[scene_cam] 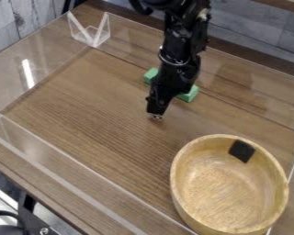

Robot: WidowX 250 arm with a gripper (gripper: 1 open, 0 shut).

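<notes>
My black gripper (pixel 157 108) hangs low over the middle of the wooden table (pixel 88 138), its fingertips shut, with nothing clearly visible between them. A green object (pixel 187 92) lies on the table just behind the gripper and is partly hidden by the arm. Whether the fingertips touch the table cannot be told.
A large yellow bowl (pixel 227 193) with a black rectangle (pixel 243 151) at its rim occupies the front right. A clear plastic V-shaped piece (pixel 91 29) stands at the back left. The left and centre front of the table are clear.
</notes>
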